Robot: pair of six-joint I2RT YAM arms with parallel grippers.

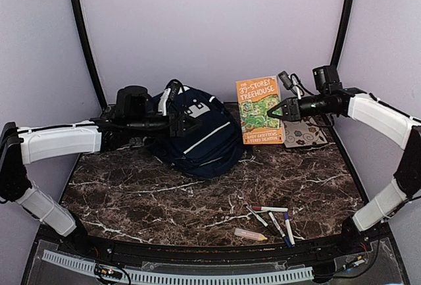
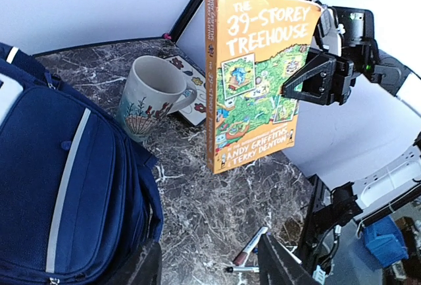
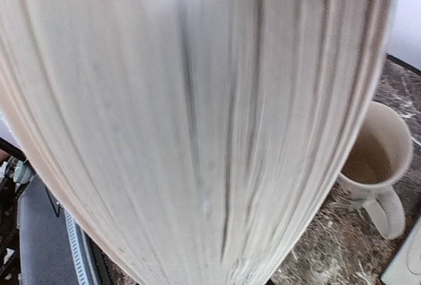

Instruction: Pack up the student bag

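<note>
An orange paperback book [image 1: 258, 110], "The 39-Storey Treehouse", hangs upright above the table, right of the bag. My right gripper [image 1: 277, 109] is shut on its page edge, and the left wrist view shows the book's spine [image 2: 211, 87] facing left. Its pale pages [image 3: 197, 127] fill most of the right wrist view, hiding that gripper's fingertips. The dark blue bag [image 1: 207, 137] sits at the back, left of centre, its opening not visible from here. In front of the bag my left gripper [image 1: 185, 127] is open and empty, its fingers [image 2: 146, 266] apart at the bottom of the left wrist view.
A white patterned mug [image 2: 148, 97] stands beside the bag, with a flower-patterned flat item [image 1: 305, 133] at the back right. Several markers [image 1: 289, 227] and a pinkish tube [image 1: 250, 234] lie near the front edge. The front left of the table is clear.
</note>
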